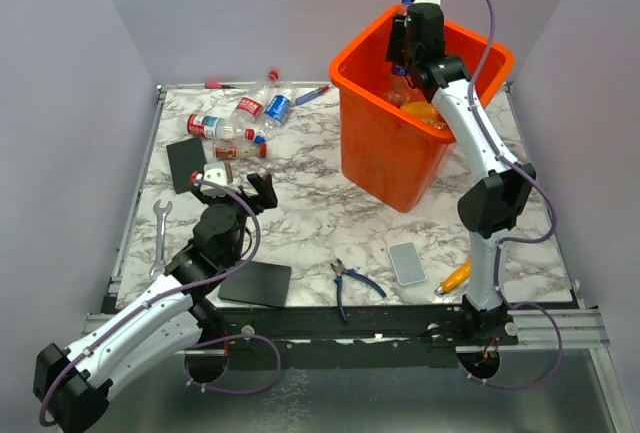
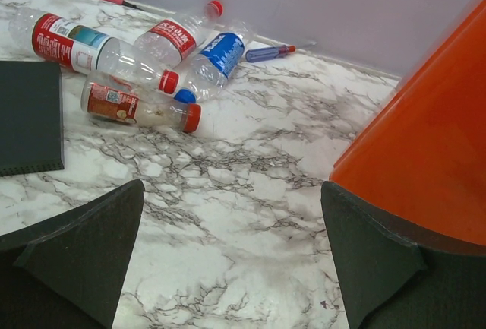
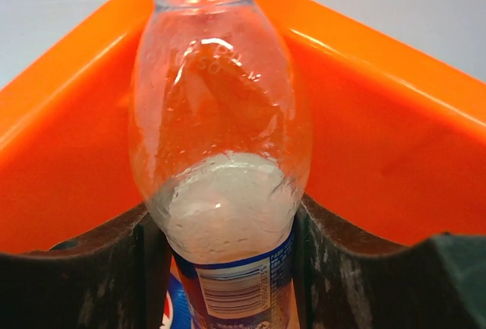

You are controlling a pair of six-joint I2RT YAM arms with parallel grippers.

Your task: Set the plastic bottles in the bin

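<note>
My right gripper [image 1: 397, 45] reaches into the orange bin [image 1: 380, 143], shut on an upright clear bottle [image 3: 220, 101] with a blue cap and a blue-and-white label. The pads press its lower half in the right wrist view. More bottles lie inside the bin, one of them orange [image 1: 424, 112]. On the table's back left is a cluster: a large red-capped bottle [image 2: 125, 59], a red-label bottle [image 2: 173, 39], a blue-label bottle [image 2: 220, 57] and a small brown-label bottle [image 2: 125, 107]. My left gripper is open over bare table, in front of that cluster.
A dark notebook [image 1: 185, 165], a wrench [image 1: 161, 233] and a dark pad [image 1: 255, 283] surround the left arm. Pliers [image 1: 345, 281], a grey box [image 1: 407, 264] and a yellow cutter [image 1: 455, 276] lie near the front.
</note>
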